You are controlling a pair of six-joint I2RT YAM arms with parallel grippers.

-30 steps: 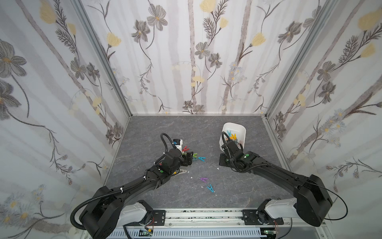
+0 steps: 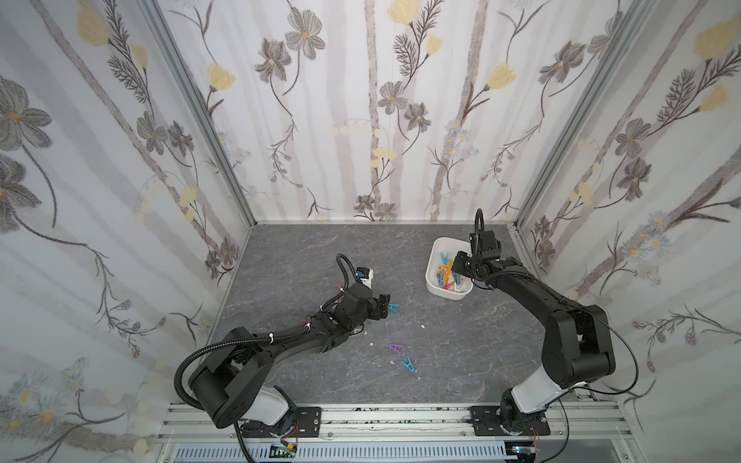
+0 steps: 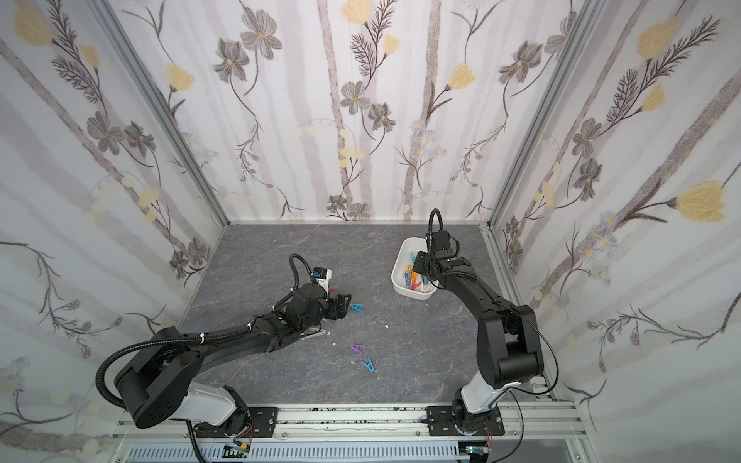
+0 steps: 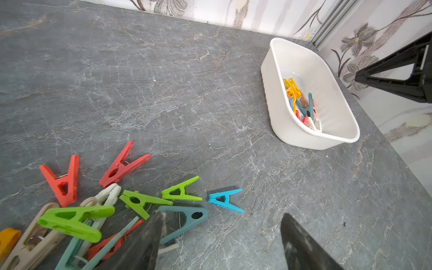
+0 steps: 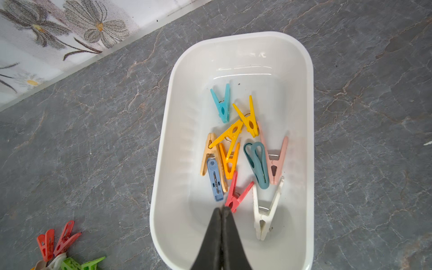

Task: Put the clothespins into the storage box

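My left gripper is low over a pile of clothespins, its blurred fingers apart, with a small light-blue clothespin [image 4: 225,191] just ahead and green [image 4: 76,227], red and beige ones to the left. The white storage box [image 4: 279,121] holds several mixed-colour clothespins. My right gripper is above this box, shut, with nothing seen between its fingers.
A purple clothespin [image 2: 394,347] and a light-blue one [image 2: 408,365] lie apart near the front. The back left and centre of the table are clear.
My right arm has risen and moved back over the box. My left gripper has moved to the right.
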